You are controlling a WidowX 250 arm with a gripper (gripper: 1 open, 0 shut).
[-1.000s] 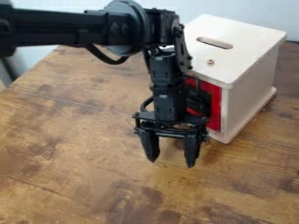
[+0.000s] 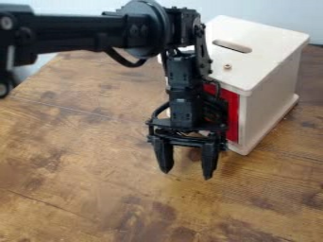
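Note:
My black gripper (image 2: 186, 161) points down over the wooden table, its two fingers apart with nothing visible between them. It is just in front of a pale wooden box (image 2: 270, 85) with a slot in its lid, a small round knob and a red front panel (image 2: 232, 116), which my arm partly hides.
The brown wooden table (image 2: 76, 161) is bare to the left and in front of the gripper. The box stands toward the back right, and a white wall lies behind the table.
The upper arm has shifted slightly to the right over the last second; the gripper stays in nearly the same place in front of the box.

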